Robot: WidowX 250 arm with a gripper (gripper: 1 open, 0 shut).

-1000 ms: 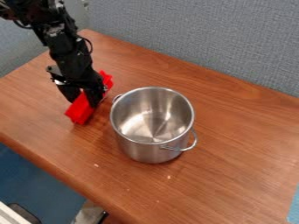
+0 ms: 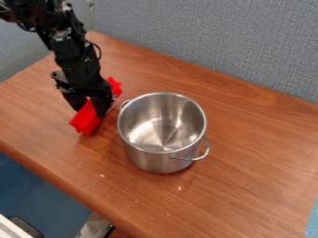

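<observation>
My black gripper (image 2: 89,99) is lowered over a red object (image 2: 86,120) on the wooden table, left of a steel pot (image 2: 162,139). The gripper covers the middle of the red object, with red showing below it and to its upper right. Whether the fingers are open or shut on it cannot be made out. The pot is upright, with a loop handle on each side, and looks empty inside.
The wooden table (image 2: 248,167) is clear to the right of the pot and behind it. A grey padded wall (image 2: 224,37) runs along the back. The table's front left edge drops to a blue floor.
The arm and gripper have shifted very slightly over the red object. The pot has stayed in place.
</observation>
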